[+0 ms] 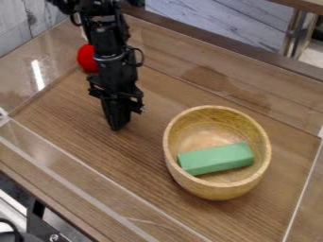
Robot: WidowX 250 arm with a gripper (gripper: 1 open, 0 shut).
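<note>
My black gripper (pixel 119 117) hangs low over the left-middle of the wooden table, shut, with nothing visible between its fingers. A red object (pixel 86 58) lies behind the arm at the upper left, partly hidden by it. To the gripper's right, a round tan bowl (pixel 214 121) holds a green block (pixel 216 159).
The wooden table (pixel 127 180) is clear in front of the gripper and across the back right. A pale wall borders the upper left, and a wooden shelf edge shows at the top right.
</note>
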